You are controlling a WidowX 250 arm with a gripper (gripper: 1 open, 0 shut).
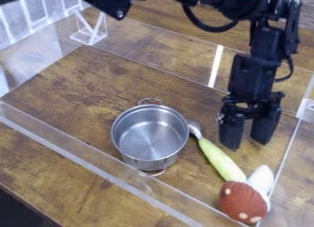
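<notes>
The black gripper [245,128] hangs low over the wooden surface at the right, open, above and just right of a long pale yellow-green toy [218,158]. A silver spoon head [194,129] shows at that toy's upper end. A steel pot [147,134] with two wire handles stands left of them. At the bottom right lies a toy mushroom with a red, white-spotted cap and a white stem, against the yellow-green one.
Clear plastic walls [73,134] border the work area, with a white bracket [88,30] at the back left. The wooden floor [86,84] left of and behind the pot is bare.
</notes>
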